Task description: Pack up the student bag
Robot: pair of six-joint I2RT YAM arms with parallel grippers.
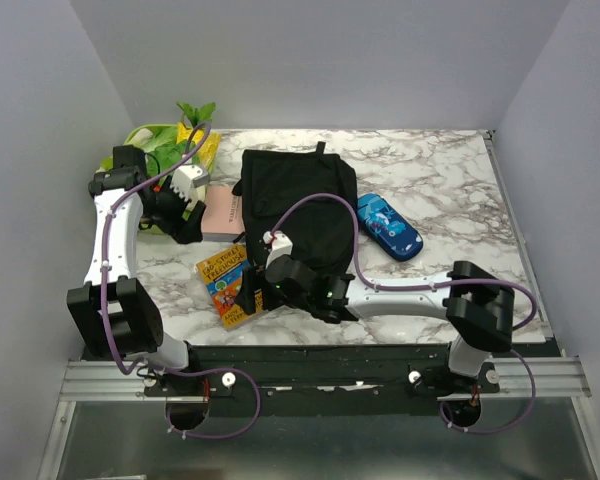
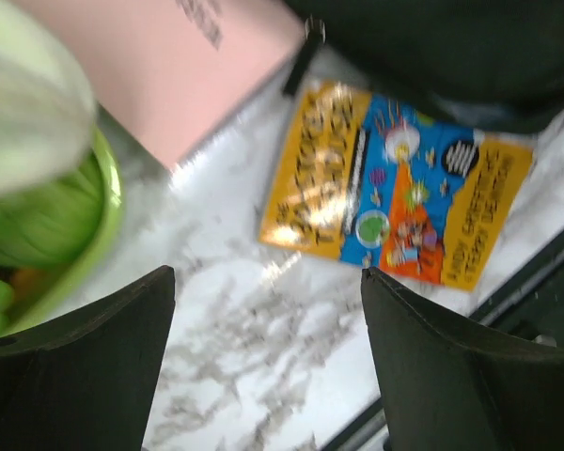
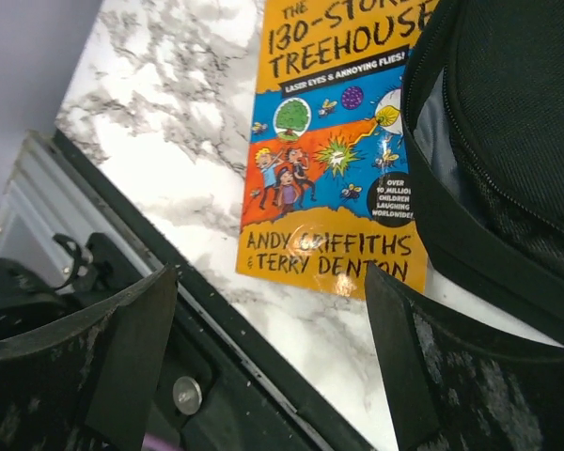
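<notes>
The black bag (image 1: 300,195) lies flat on the marble table, its zipper edge gaping open, so its grey inside is partly visible in the right wrist view. At its left front lies an orange and blue treehouse book (image 1: 220,276), partly under the bag's edge in the right wrist view. A pink book (image 1: 221,212) rests beside the bag's left side. The blue pencil case (image 1: 388,227) sits to the right. Over the book's right part, my right gripper (image 1: 248,291) is open and empty. My left gripper (image 1: 188,230) hangs open near the pink book and the basket, nothing between its fingers.
A green basket (image 2: 107,202) of vegetables stands at the back left, partly hidden by my left arm in the top view. Bare marble (image 1: 440,180) spreads across the back right. A dark rail (image 1: 380,357) runs along the front edge.
</notes>
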